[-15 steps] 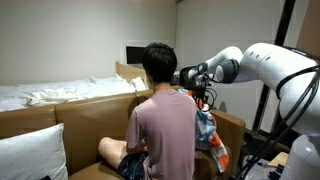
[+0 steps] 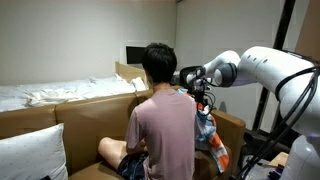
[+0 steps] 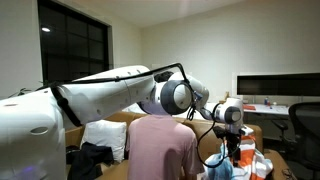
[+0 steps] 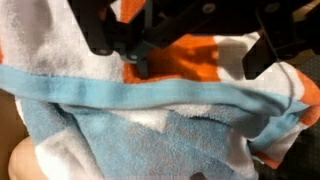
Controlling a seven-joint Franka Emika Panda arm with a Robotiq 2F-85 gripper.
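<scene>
A towel with orange, white and light blue areas (image 4: 175, 95) fills most of the wrist view, with a blue band running across it. In exterior view 1 the towel (image 2: 207, 128) hangs over the right end of the brown couch, and in exterior view 2 the towel (image 3: 254, 164) shows at the lower right. My gripper stands open close over the cloth, its dark fingers apart at the top of the wrist view. Orange cloth shows in the gap between them. Whether the fingertips touch the towel, I cannot tell.
A person in a pink shirt (image 2: 168, 130) sits on the brown couch (image 2: 88, 124), close beside the towel. A white pillow (image 2: 33, 155) lies at the left. Behind the couch is a bed with white bedding (image 2: 60, 94).
In exterior view 1 my arm's wrist end has shifted slightly by the towel. The person and the couch look the same.
</scene>
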